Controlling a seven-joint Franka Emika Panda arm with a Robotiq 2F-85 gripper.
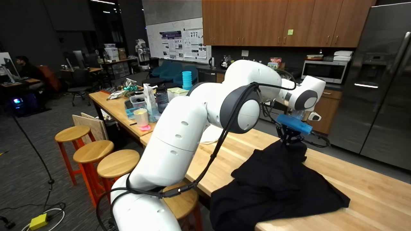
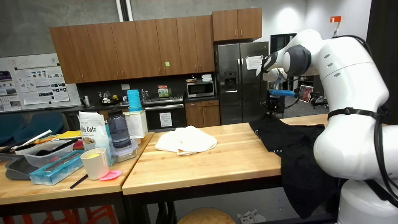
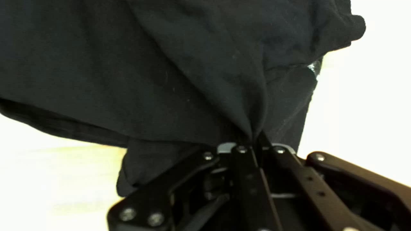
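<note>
A black cloth garment (image 1: pixel 277 188) is bunched over the right part of the wooden table, and its near end hangs over the front edge in exterior view 2 (image 2: pixel 307 179). My gripper is shut on a pinched fold of the garment (image 3: pixel 185 77), which rises in a peak toward the fingers. From exterior view 1 the gripper (image 1: pixel 289 140), under its blue block, stands over the garment's far end. The fingertips themselves are partly covered by the black fabric.
A folded white cloth (image 2: pixel 188 140) lies on the table, left of the garment. Beyond it a second table holds a cup (image 2: pixel 95 164), an oats bag (image 2: pixel 93 130) and several containers. Wooden stools (image 1: pixel 117 163) stand at the table's side. Bare tabletop (image 2: pixel 224 164) lies between the cloths.
</note>
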